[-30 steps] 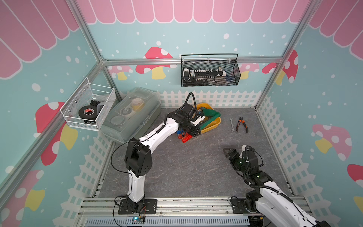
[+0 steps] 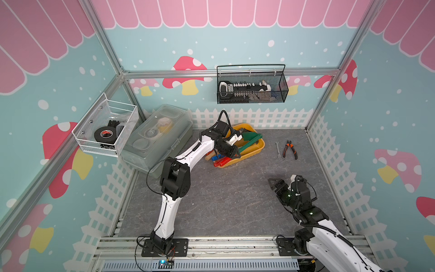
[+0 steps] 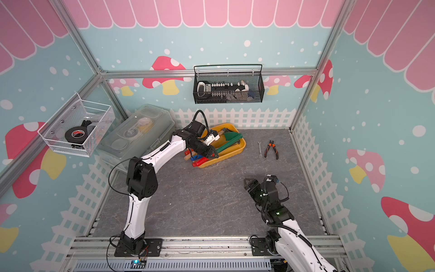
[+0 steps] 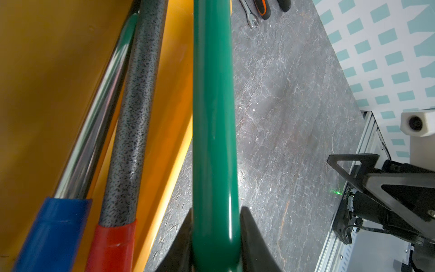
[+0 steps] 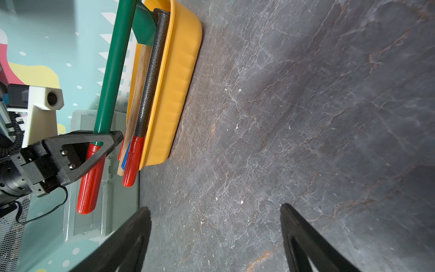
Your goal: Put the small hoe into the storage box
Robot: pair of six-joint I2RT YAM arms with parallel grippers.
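My left gripper (image 2: 235,153) is shut on the handle of the small green hoe (image 2: 248,142), over the yellow storage box (image 2: 257,152). In the left wrist view the hoe's green handle (image 4: 213,136) runs straight up the picture between the fingers. From the right wrist view, the red grip end (image 5: 90,188) sticks out past the fingers and the handle looks raised above the box rim. The hoe's far end is cut off there. At the right front, my right gripper is open over bare floor, with nothing between its fingers.
Inside the box lie other tools, among them a speckled grey shaft (image 4: 136,113) with a red grip and a metal rod with a blue grip (image 4: 54,226). A wrench (image 2: 278,150) and pliers (image 2: 290,150) rest to the right. The centre front floor is clear.
The left arm has shifted slightly left and back, carrying the hoe a little left over the box. The right arm has hardly moved.
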